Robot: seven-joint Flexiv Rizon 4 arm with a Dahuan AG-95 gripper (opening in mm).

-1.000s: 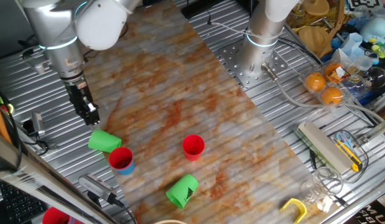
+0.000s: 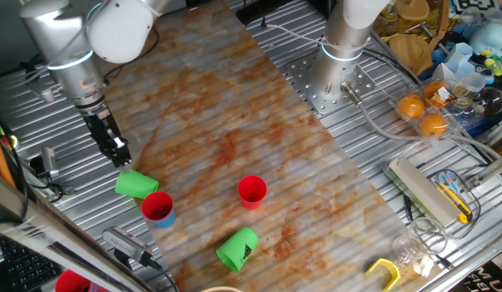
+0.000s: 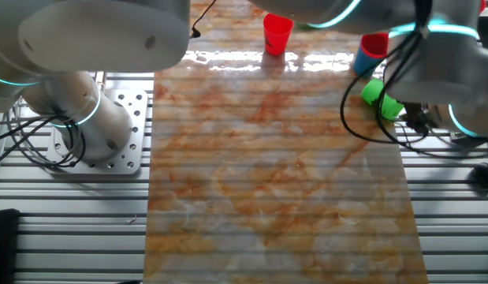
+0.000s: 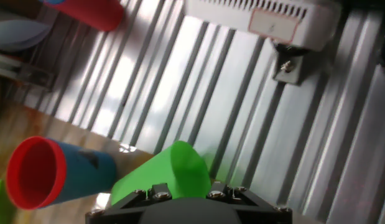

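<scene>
A green cup (image 2: 137, 184) lies on its side near the left edge of the marbled board. My gripper (image 2: 123, 165) is just above its left end; whether they touch cannot be told. In the wrist view my gripper is open, its two fingertips apart, and the green cup (image 4: 164, 171) shows beyond and between them. Close beside that cup is a blue cup with a red inside (image 2: 158, 209). A red cup (image 2: 252, 192) stands farther right, and a second green cup (image 2: 237, 249) lies on its side toward the front.
The marbled board (image 3: 267, 197) has wide free room away from the cups. My arm's base (image 2: 328, 85) stands on the right. A grey device with a cable (image 2: 129, 243) sits at the front left. Orange balls (image 2: 410, 105) and clutter fill the far right.
My gripper has dropped slightly toward the lying green cup, and the arm above has shifted a little left. The cups have stayed where they were.
</scene>
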